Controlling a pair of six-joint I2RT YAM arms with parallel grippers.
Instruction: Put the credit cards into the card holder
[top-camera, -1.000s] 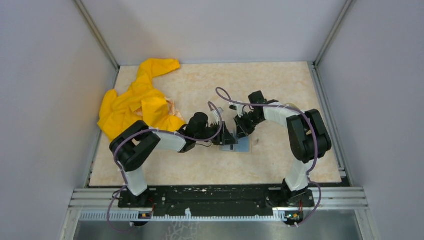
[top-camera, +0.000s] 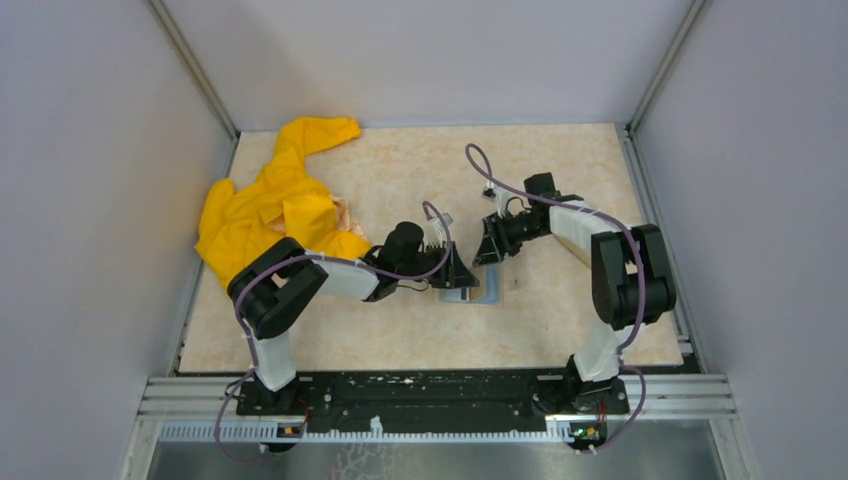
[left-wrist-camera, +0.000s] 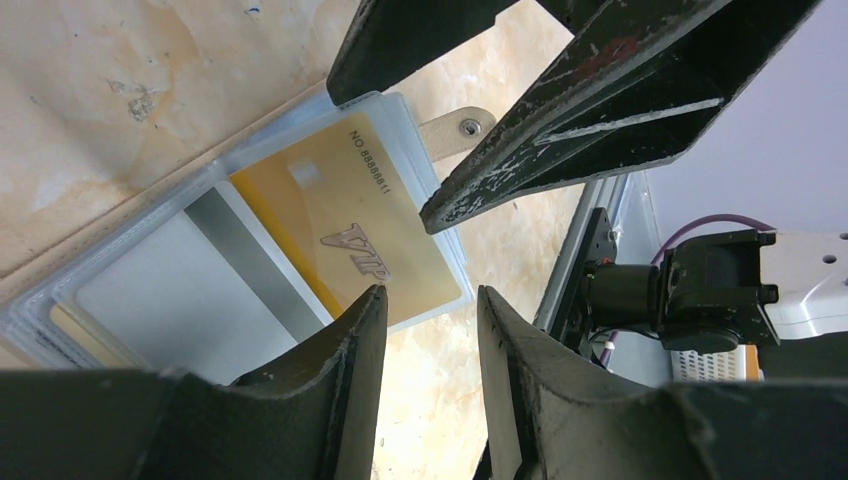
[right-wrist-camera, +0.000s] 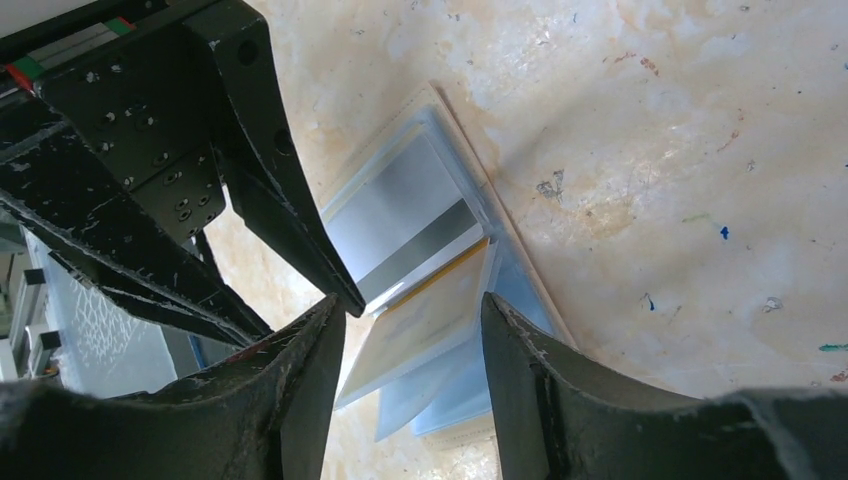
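The open card holder (top-camera: 488, 290) lies under both grippers, with clear plastic sleeves and a snap tab (left-wrist-camera: 470, 128). A gold VIP card sits in a sleeve beside a silver-white card; in the right wrist view that gold sleeve (right-wrist-camera: 425, 315) is raised above blue sleeves. My left gripper is part open over the gold card's edge, nothing visible between its fingertips. My right gripper stands open just above the holder, to the left gripper's upper right in the top view, with no card clearly gripped.
A crumpled yellow cloth (top-camera: 270, 210) covers the back left of the table (top-camera: 410, 160). A pale object lies partly hidden behind the right arm. The back middle and front of the table are clear.
My right gripper has moved up and slightly right in the top view, away from my left one. My left arm has shifted slightly right.
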